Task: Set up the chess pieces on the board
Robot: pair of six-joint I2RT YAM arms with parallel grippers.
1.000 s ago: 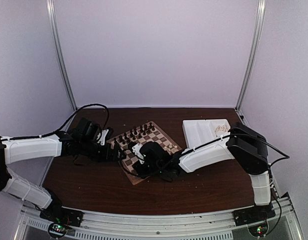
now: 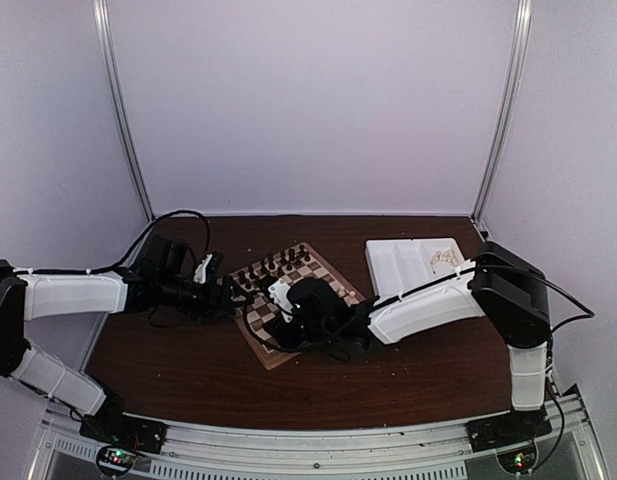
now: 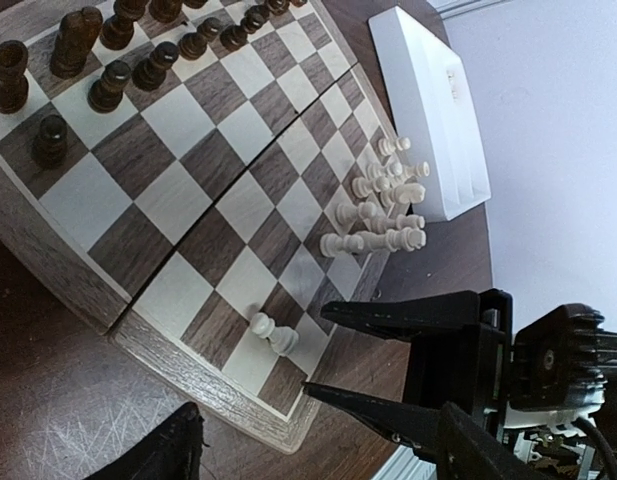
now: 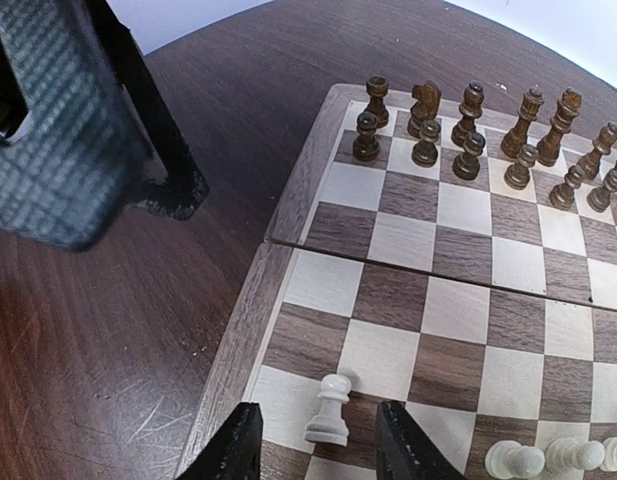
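Note:
The wooden board (image 4: 453, 320) has dark pieces on its far half and several white pieces (image 3: 393, 240) along the near half. A lone white pawn (image 4: 329, 410) lies on its side on a square near the board's corner, with my right gripper open around its near side, one finger to each side and not visibly touching it. In the top view the right arm hides part of the board. My left gripper (image 2: 233, 298) hangs at the board's left edge; in the right wrist view its dark body fills the upper left, and how far its fingers stand apart is unclear.
A white tray (image 2: 393, 265) with a few light pieces sits right of the board at the back. Bare dark table (image 2: 188, 380) lies in front and at left. The two arms are close together over the board.
The right arm has risen slightly over the board. The left arm has moved a little, staying at the board's left edge.

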